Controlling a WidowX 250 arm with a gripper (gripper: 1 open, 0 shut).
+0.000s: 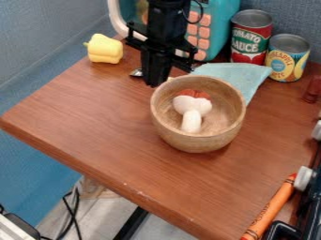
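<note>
My black gripper (pixel 156 70) hangs over the back middle of the wooden table, just up and left of a wooden bowl (pixel 170 118); whether its fingers are open or shut is unclear. The bowl holds a white mushroom-like toy (pixel 193 118) and something red behind it. A light blue cloth (pixel 243 77) lies behind the bowl, and a small object at the gripper's tip is mostly hidden.
A yellow pepper (pixel 104 50) sits at the back left. A tomato sauce can (pixel 250 40), a second can (pixel 287 59) and a teal toy (pixel 216 23) stand at the back. An orange crayon (pixel 271 208) lies front right. The left table area is otherwise clear.
</note>
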